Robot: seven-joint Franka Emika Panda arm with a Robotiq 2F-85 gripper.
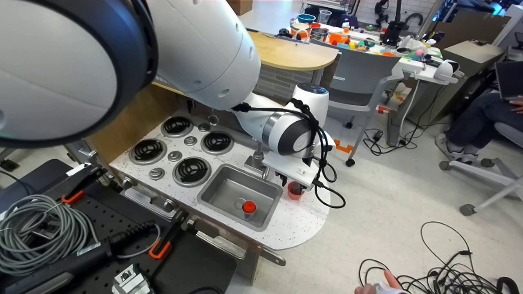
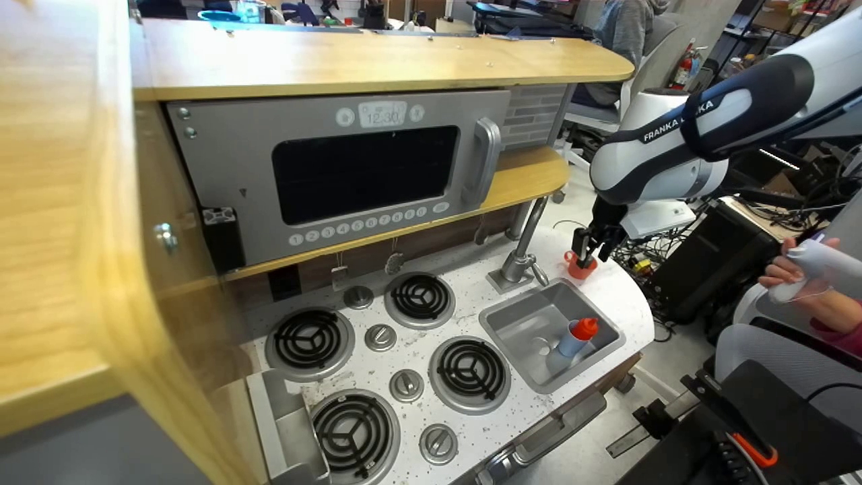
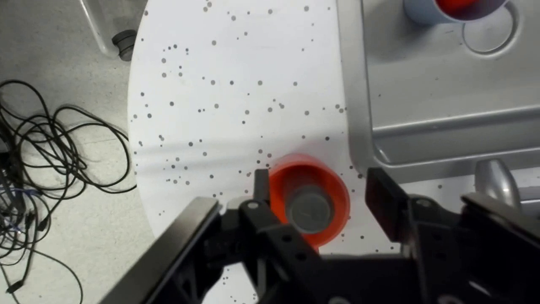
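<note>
A red cup (image 3: pixel 345 195) stands on the speckled white counter, right beside the sink's corner. Looking into it from the wrist view, I see a grey round shape (image 3: pixel 309 209) inside, though what it is I cannot tell. My gripper is over the cup with its fingers apart. The left finger (image 3: pixel 261 185) overlaps the cup's near-left rim in this view; the right finger (image 3: pixel 377 195) stands clear of the other side. Whether the left one touches is unclear. In the sink lies a pale blue cup (image 2: pixel 570 346) with a red piece (image 2: pixel 585 327) in its mouth.
The metal sink (image 1: pixel 223 171) adjoins the red cup, with a faucet (image 2: pixel 517 263) rising behind it. Black-coiled burners (image 2: pixel 469 368) fill the other end of the counter. Bare counter (image 3: pixel 217 101) lies between the cup and the rounded edge.
</note>
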